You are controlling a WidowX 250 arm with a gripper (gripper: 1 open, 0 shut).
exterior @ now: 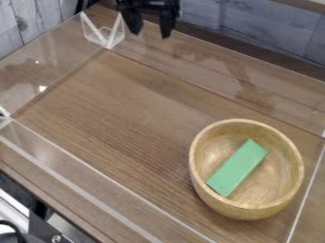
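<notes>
My gripper [147, 28] is at the top edge of the camera view, dark, its upper part cut off by the frame. It hangs over the back of the wooden surface, with nothing visible between its fingers. A large wooden bowl [216, 146] sits at the front right, holding a green rectangular block [235, 167] lying at a slant.
A white wire-like object [103, 30] stands at the back left, left of my gripper. The wooden surface [114, 123] is clear across its middle and left. Clear plastic panels border it at the back and along the left.
</notes>
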